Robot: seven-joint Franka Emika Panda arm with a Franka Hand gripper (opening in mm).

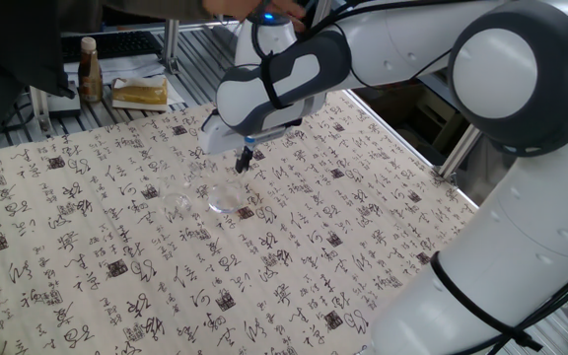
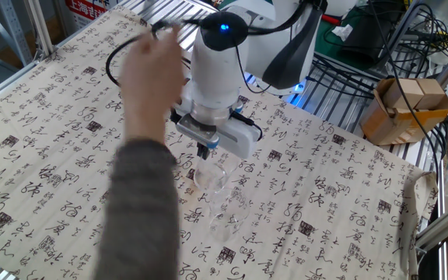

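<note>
Two clear, see-through pieces stand out faintly on the patterned cloth. The nearer to the gripper is a round, cup-like clear piece [image 1: 226, 198], also visible as a clear piece [image 2: 210, 176] in exterior view 2. Beside it is a fainter clear piece [image 1: 177, 203], seen again as a clear outline [image 2: 229, 215]; whether the two are joined I cannot tell. My gripper [image 1: 244, 159] points down just above the cup-like piece. Its dark fingers [image 2: 202, 150] look like one narrow shape, so neither the gap nor any contact with the clear piece can be made out.
A person's arm [image 2: 140, 202] reaches across to my wrist. Behind the cloth [image 1: 97, 256] stand a sauce bottle [image 1: 90, 71] and a yellow-and-white box [image 1: 140, 94]. A cardboard box [image 2: 405, 111] sits at the right side in exterior view 2. Most of the cloth is bare.
</note>
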